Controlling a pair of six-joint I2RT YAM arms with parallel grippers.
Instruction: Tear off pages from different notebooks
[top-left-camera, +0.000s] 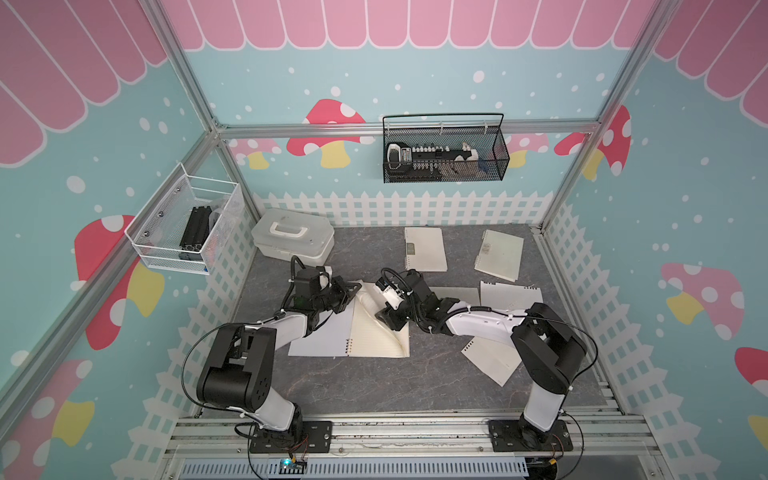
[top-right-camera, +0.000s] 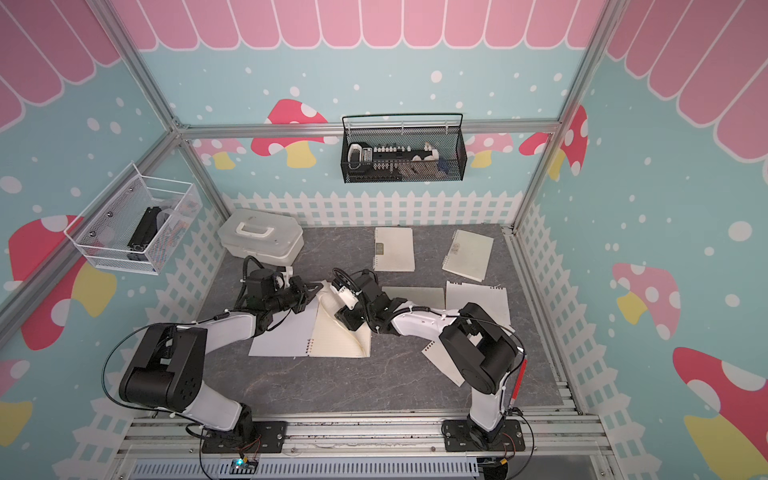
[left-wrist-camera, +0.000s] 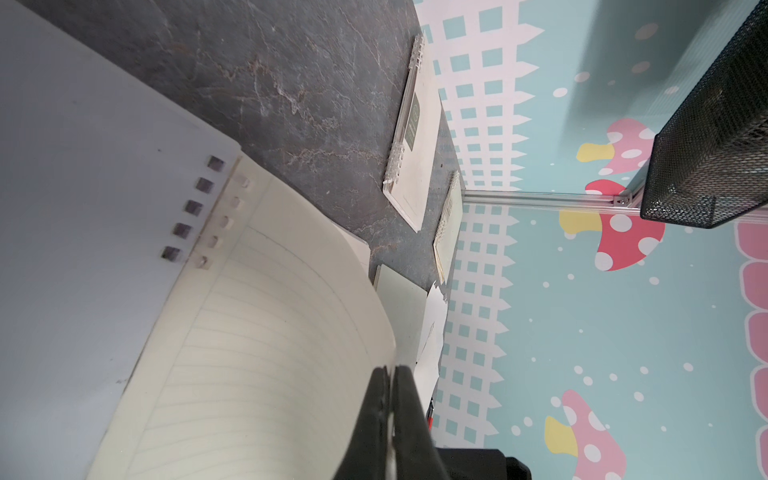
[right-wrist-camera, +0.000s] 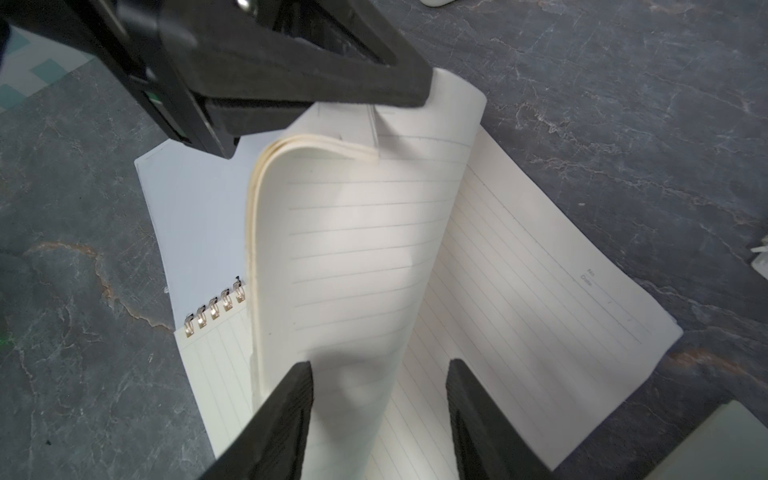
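An open spiral notebook lies on the grey table, its grey-white cover (top-left-camera: 321, 340) to the left and a lined cream page (top-left-camera: 372, 340) to the right of the binding. My left gripper is shut on the page's far edge and lifts it, so the sheet curls up, still along the binding holes in the left wrist view. My right gripper stands open over the notebook, its fingers (right-wrist-camera: 294, 400) to either side of the curled sheet. Whether they touch the paper I cannot tell.
Two closed notebooks (top-left-camera: 425, 249) (top-left-camera: 500, 255) lie at the back. Several more notebooks or sheets (top-left-camera: 492, 360) lie on the right, partly under my right arm. A grey toolbox (top-left-camera: 292, 236) stands at the back left. The front of the table is clear.
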